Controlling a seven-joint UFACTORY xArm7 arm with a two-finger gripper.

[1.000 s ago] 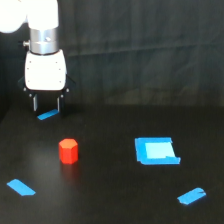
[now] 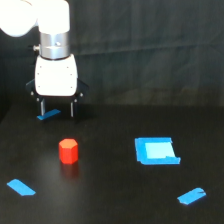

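A red block (image 2: 68, 151) with a six-sided outline stands upright on the dark table, left of the middle. My gripper (image 2: 57, 108) hangs above and behind it, at the upper left of the view. Its fingers are spread apart, and nothing shows between them. To the right, blue tape (image 2: 145, 159) frames a pale patch (image 2: 159, 151) lying flat on the table.
Short strips of blue tape mark the table: one strip (image 2: 20, 187) at the front left, another strip (image 2: 191, 196) at the front right, and a third strip (image 2: 48, 115) below the gripper. Bare table lies between block and pale patch.
My gripper has shifted to the right and slightly downward in the view, and its fingers appear a bit farther apart. The red block and the tape have not moved.
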